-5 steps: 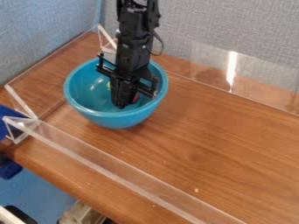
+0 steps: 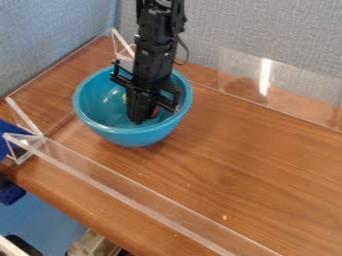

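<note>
A light blue bowl [image 2: 108,116] stands on the wooden table at the left back. My black gripper [image 2: 139,107] reaches down inside it, its fingertips low in the bowl. Small red and yellow bits show behind the fingers, mostly hidden, so I cannot tell what they are. I cannot see clearly whether anything is between the fingers.
The wooden table [image 2: 254,170] is clear to the right. Transparent low walls with clear triangular corner supports [image 2: 20,138] edge the work area. Dark blue objects lie outside at the left, and textured grey and blue panels stand behind.
The gripper has shifted slightly within the bowl; the bowl stays in about the same place.
</note>
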